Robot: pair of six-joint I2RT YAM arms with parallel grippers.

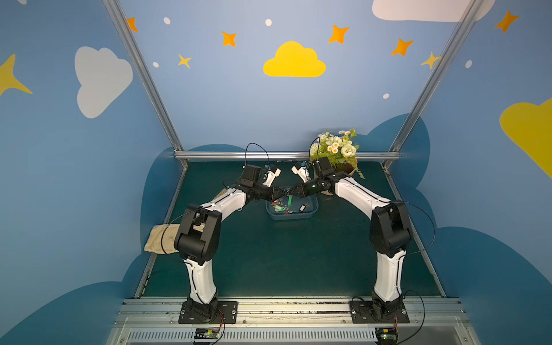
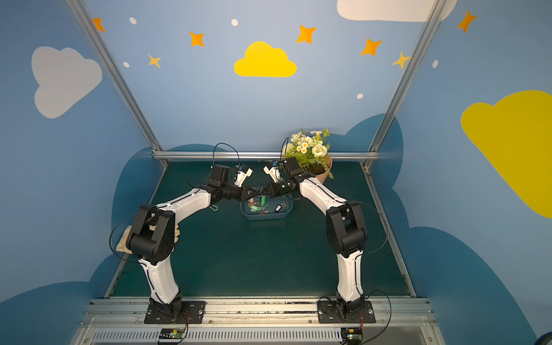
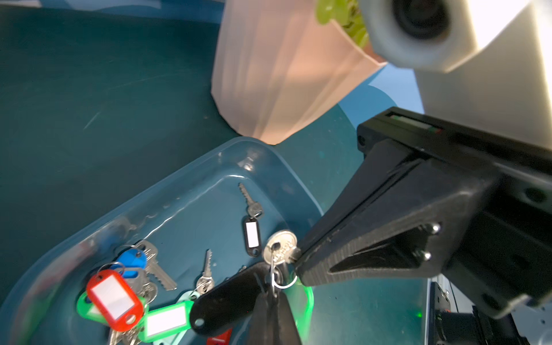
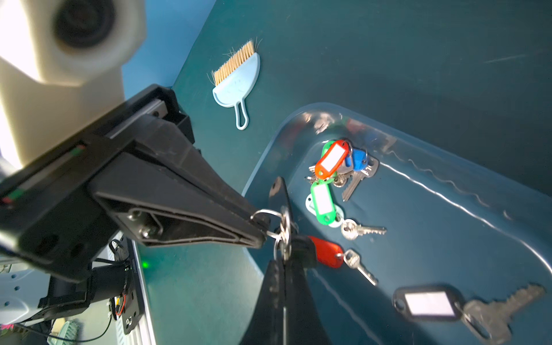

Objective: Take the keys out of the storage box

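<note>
Both grippers meet above the blue storage box (image 1: 292, 217), tip to tip on one key bunch. In the left wrist view my left gripper is shut at the ring of this bunch, beside its black tag (image 3: 230, 300). My right gripper is shut on the same bunch, by the key head (image 3: 280, 247). A green tag (image 3: 301, 304) of the bunch is partly hidden behind the fingers. Inside the box lie a black-tagged key (image 4: 500, 313), a red-tagged key (image 4: 357, 264) and a pile with red (image 4: 333, 159), blue and green tags.
A flower pot (image 3: 276, 69) stands close behind the box on the right. At the left lie a brush with dustpan (image 4: 237, 83) and a beige cloth (image 1: 159, 238). The green table (image 1: 287, 258) is clear in front of the box.
</note>
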